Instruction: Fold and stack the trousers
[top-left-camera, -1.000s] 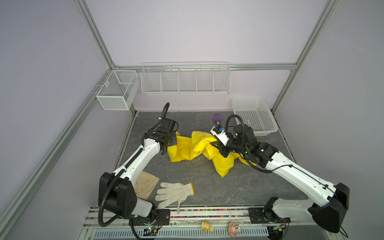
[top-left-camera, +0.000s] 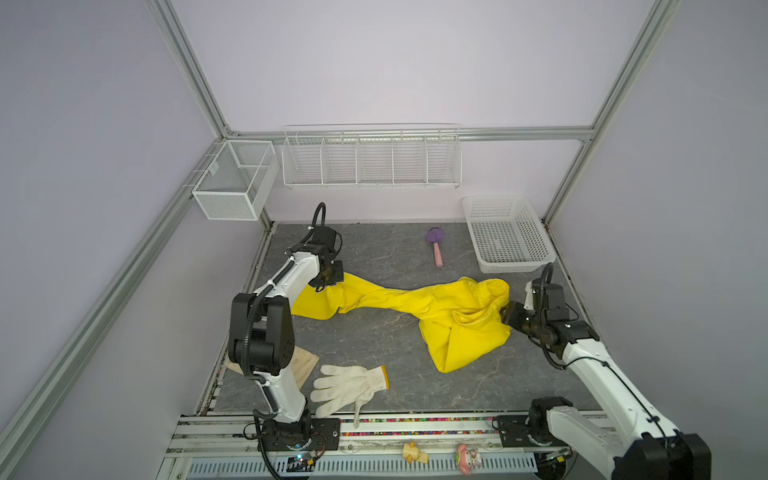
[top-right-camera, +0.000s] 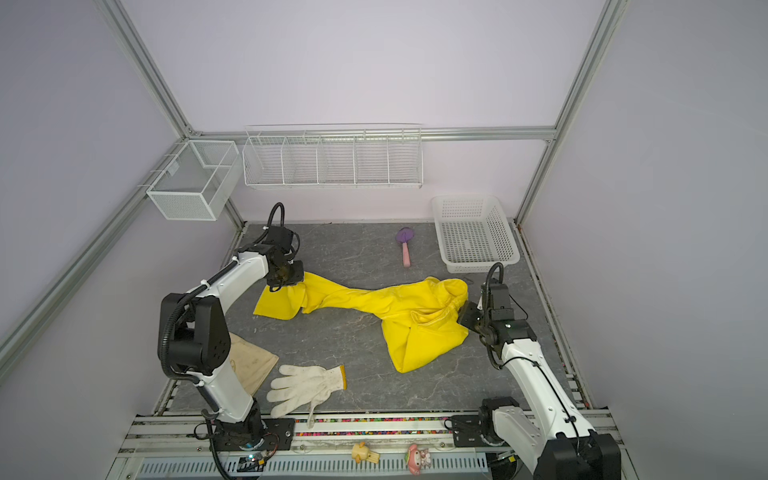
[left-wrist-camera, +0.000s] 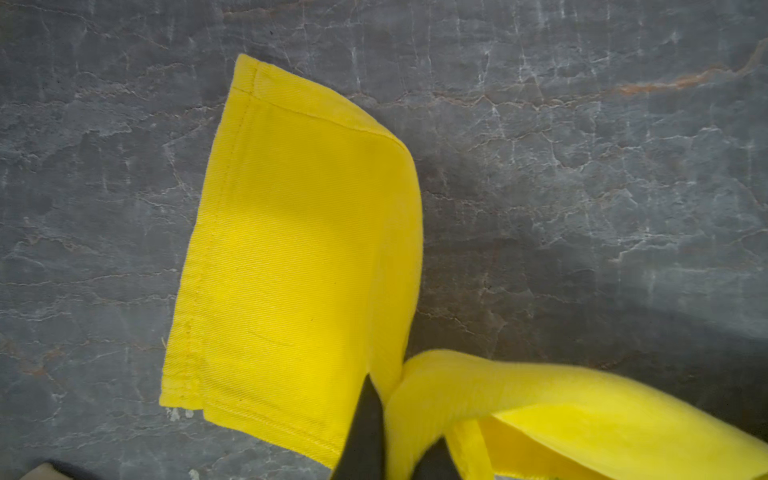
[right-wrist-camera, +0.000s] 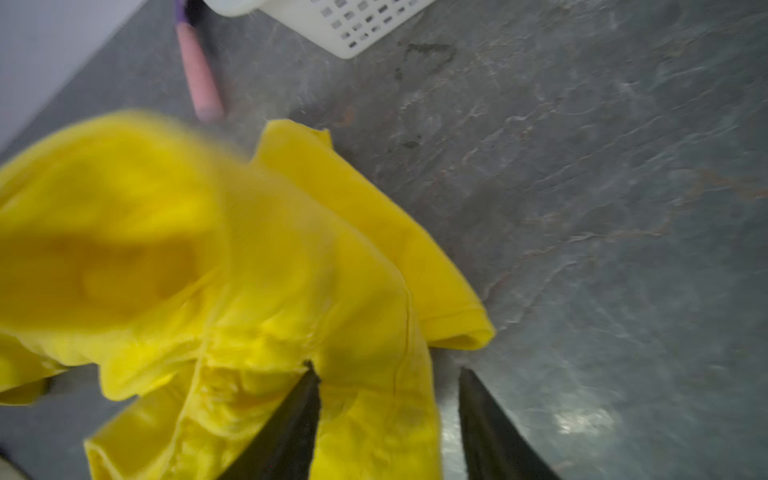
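Observation:
Yellow trousers (top-left-camera: 461, 328) lie stretched across the table, bunched at the right, with a leg end (left-wrist-camera: 288, 240) at the left. My left gripper is low at that leg, shut on the fabric, which passes between its dark fingers. My right gripper hovers at the bunched right part, blurred, its fingers apart over the cloth; no grip on it is visible.
A white plastic basket (top-left-camera: 509, 232) stands at the back right, a purple-pink utensil (top-left-camera: 437, 249) beside it. A beige cloth (top-right-camera: 249, 364) and white glove (top-right-camera: 308, 388) lie at the front left. Wire baskets hang on the walls.
The trousers have been spread sideways from a more gathered heap. My right gripper moved right and down, the raised bunch now lying lower; the left arm moved left.

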